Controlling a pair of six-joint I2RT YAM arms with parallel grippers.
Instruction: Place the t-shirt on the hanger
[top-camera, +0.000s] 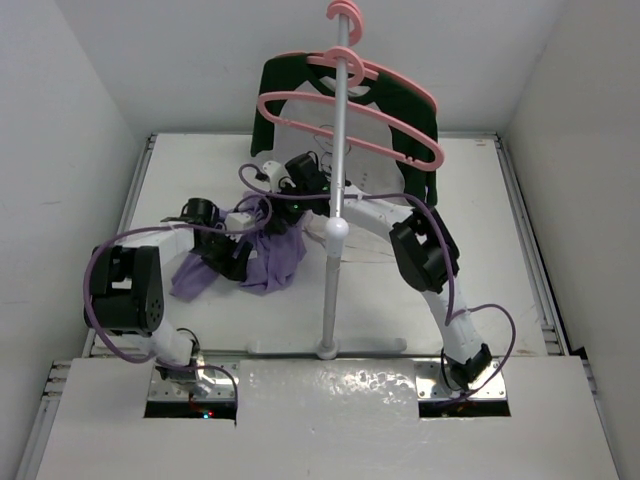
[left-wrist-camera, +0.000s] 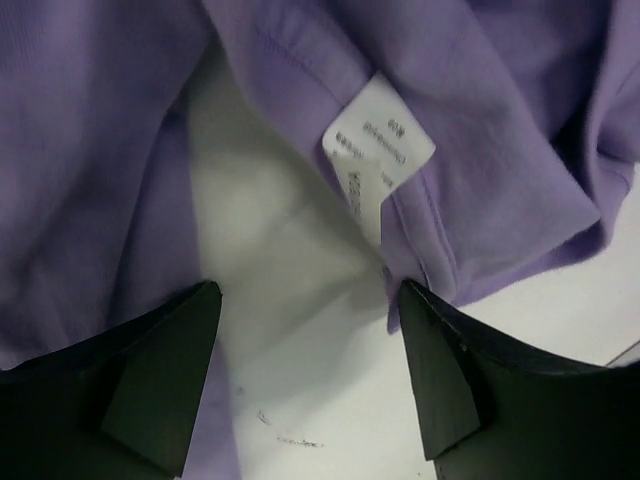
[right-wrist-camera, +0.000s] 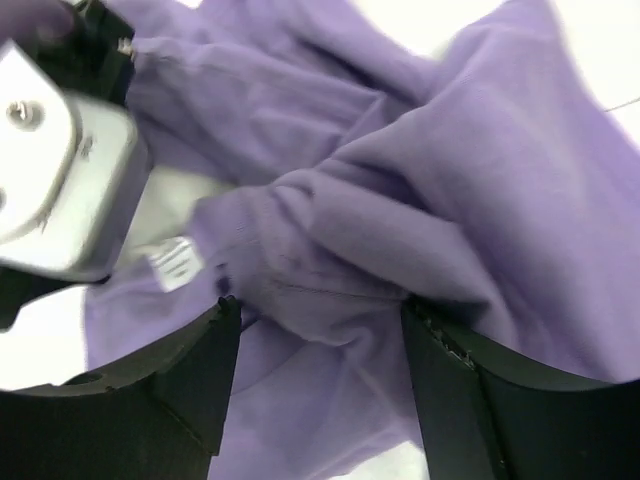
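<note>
The purple t-shirt (top-camera: 275, 265) lies crumpled on the white table, a white label (left-wrist-camera: 378, 135) showing on it. My left gripper (top-camera: 240, 265) is low over its left part, open; in the left wrist view its fingertips are at the cloth, with table between them. My right gripper (top-camera: 282, 218) is on the upper part of the shirt, open, with bunched cloth (right-wrist-camera: 310, 280) between its fingers, not clamped. A pink hanger (top-camera: 350, 110) hangs on the white rail above.
The rail's pole (top-camera: 331, 300) stands right of the shirt. A green-and-white shirt (top-camera: 275, 75) hangs at the back. The table (top-camera: 485, 240) is bare at the right.
</note>
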